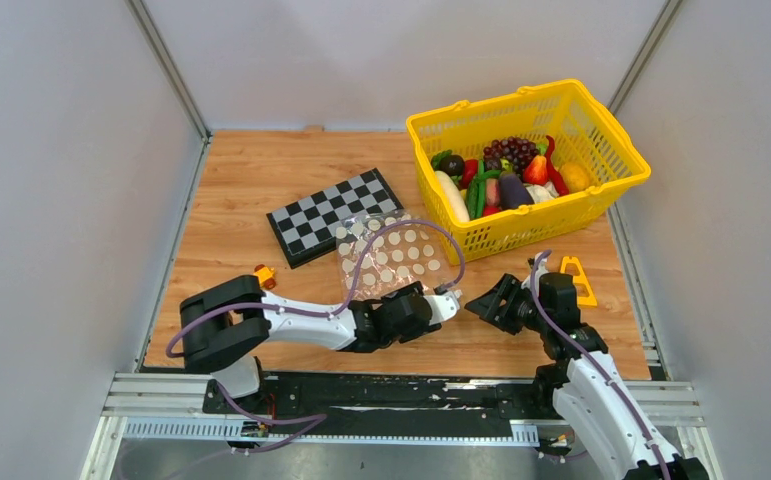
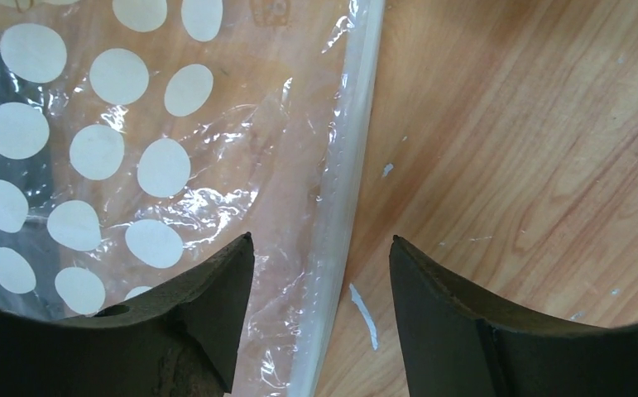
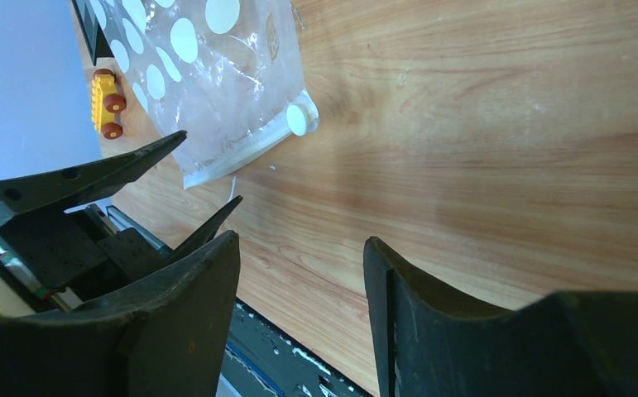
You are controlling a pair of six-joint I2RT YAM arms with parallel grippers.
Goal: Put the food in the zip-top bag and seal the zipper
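A clear zip top bag with white dots (image 1: 393, 257) lies flat on the table, its far left corner over the checkered board. In the left wrist view its pale zipper strip (image 2: 344, 165) runs between the open fingers of my left gripper, which grip nothing. The round white slider (image 3: 298, 119) sits at one end of the strip in the right wrist view. Right of the bag, my right gripper stands open over bare wood, its fingers apart and empty. No food shows inside the bag; fruit and vegetables (image 1: 511, 190) fill the basket.
The yellow basket (image 1: 531, 225) stands behind and right of the bag. A checkered board (image 1: 335, 214) lies behind left, with a small toy car (image 1: 265, 277) near the left arm. A yellow frame-shaped object (image 1: 578, 281) is beside the right arm. Bare wood separates the grippers.
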